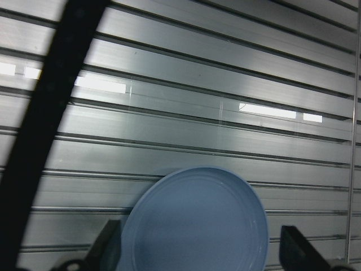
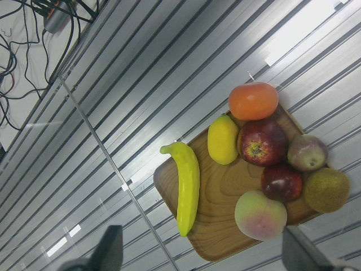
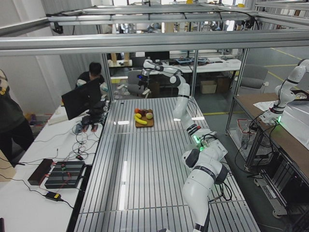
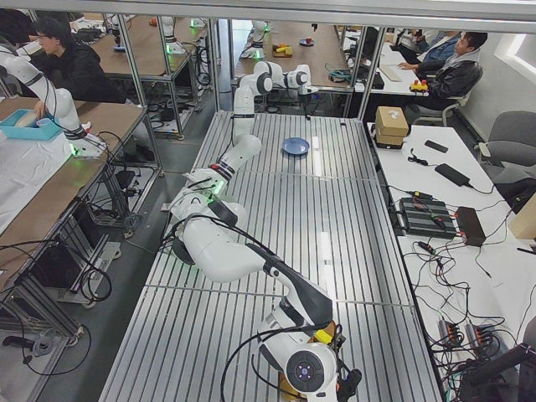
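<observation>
A blue plate (image 4: 295, 146) lies at the far end of the slatted table in the camera right view; in the left wrist view my left gripper is above it, its dark fingers apart at either side. My right gripper hangs over a wooden tray (image 2: 225, 186) of fruit, fingers wide apart with nothing between: banana (image 2: 188, 189), lemon (image 2: 222, 141), orange (image 2: 253, 100), apples (image 2: 263, 141), peach (image 2: 260, 217), pear (image 2: 325, 190) and a small purple fruit (image 2: 307, 153).
The middle of the slatted table (image 3: 140, 169) is clear. A white side table (image 3: 29, 208) with electronics and cables runs alongside. Another arm stands on a separate bench (image 3: 294, 121).
</observation>
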